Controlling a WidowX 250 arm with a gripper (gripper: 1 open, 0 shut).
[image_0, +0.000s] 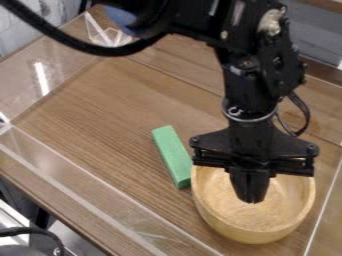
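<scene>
My black gripper (251, 176) is shut and hangs over a shallow round wooden bowl (246, 216) at the lower right, its fingertips within the bowl's outline and nothing visible between them. A green block (173, 152) lies on the wooden table to the left of the bowl.
The table (94, 125) has open space left of the green block and behind it. A clear edge runs along the near left side. A blue object at the top left is partly cut off, and a dark cable arcs across the upper left.
</scene>
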